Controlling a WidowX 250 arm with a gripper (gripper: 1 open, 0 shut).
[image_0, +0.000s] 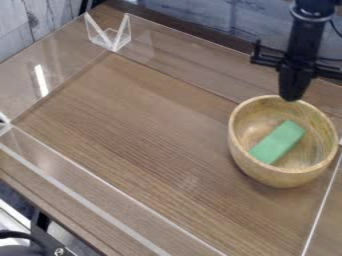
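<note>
My gripper (291, 70) is at the top right, a black body above the back rim of a tan bowl (245, 142). Its fingers point down, touching the bowl's back rim in the picture; whether they are open or shut is hard to tell. A green block (277, 142) lies inside the bowl on the right half of the wooden table.
Clear plastic pieces (110, 30) stand at the back left, with another at the left edge. The table's left and middle are clear. A dark gap shows at the lower left beyond the table's edge.
</note>
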